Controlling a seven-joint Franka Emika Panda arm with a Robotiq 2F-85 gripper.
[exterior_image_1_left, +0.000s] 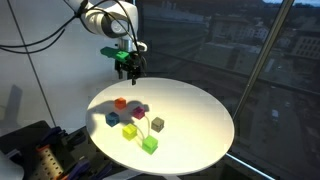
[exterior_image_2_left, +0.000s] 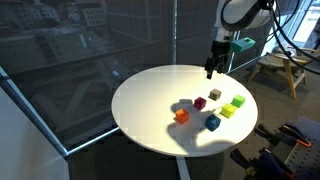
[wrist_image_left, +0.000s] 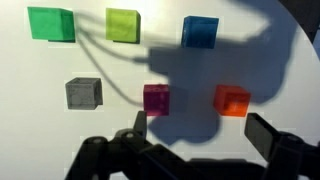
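My gripper (exterior_image_1_left: 128, 73) hangs in the air above the table's far side, fingers pointing down. In the wrist view its fingers stand wide apart with only bare table in the gap. An orange-red block (wrist_image_left: 232, 100) lies just ahead of the right finger (wrist_image_left: 259, 132), and a magenta block (wrist_image_left: 156, 99) just ahead of the left one. Farther up that view sit a blue block (wrist_image_left: 200, 32), a yellow-green block (wrist_image_left: 123, 26) and a green block (wrist_image_left: 51, 24). A grey block (wrist_image_left: 84, 94) lies to the left. All rest on the table, apart from each other.
The round white table (exterior_image_1_left: 195, 115) is bare across its right half in exterior view 1. My arm's shadow falls over the area around the blue and orange-red blocks in the wrist view. Dark windows stand behind the table.
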